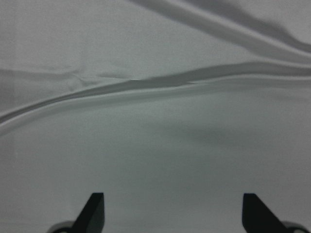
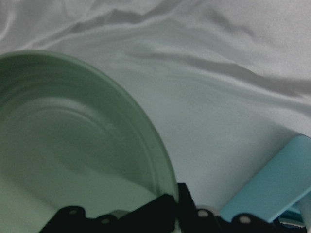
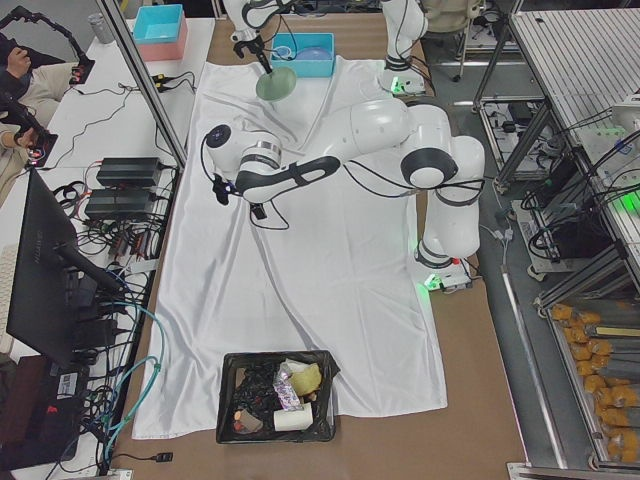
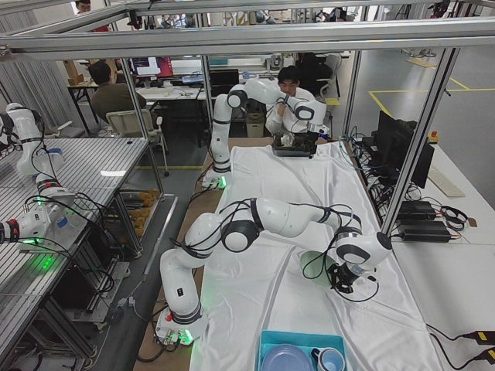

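Note:
A green dish [image 3: 275,85] [image 4: 313,263] [image 2: 63,145] is at the far end of the white cloth in the camera left view. My right gripper [image 3: 262,65] [image 4: 340,278] is shut on its rim, which runs between the dark fingers in the right wrist view. My left gripper [image 3: 240,200] is over bare, wrinkled cloth, its fingers wide apart with nothing between them.
A blue tray [image 3: 315,68] [image 4: 268,338] [image 2: 267,179] holding a plate and a mug stands beside the dish. A black bin [image 3: 275,430] with mixed items sits at the other end. The cloth between is largely clear.

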